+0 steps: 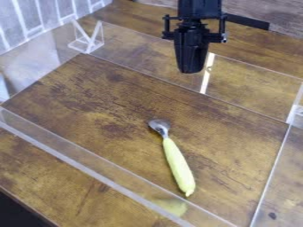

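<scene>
My black gripper [190,64] hangs near the top centre of the camera view, above the far part of a clear-walled enclosure, shut with nothing visible between its fingers. Below it on the wooden surface [95,106] lies a spoon with a silver head and a long pale yellow handle [178,164], angled toward the lower right, apart from the gripper.
Clear plastic walls [282,168] bound the work area on several sides. A small white bracket [88,37] stands at the back left. The wooden surface around the spoon is clear.
</scene>
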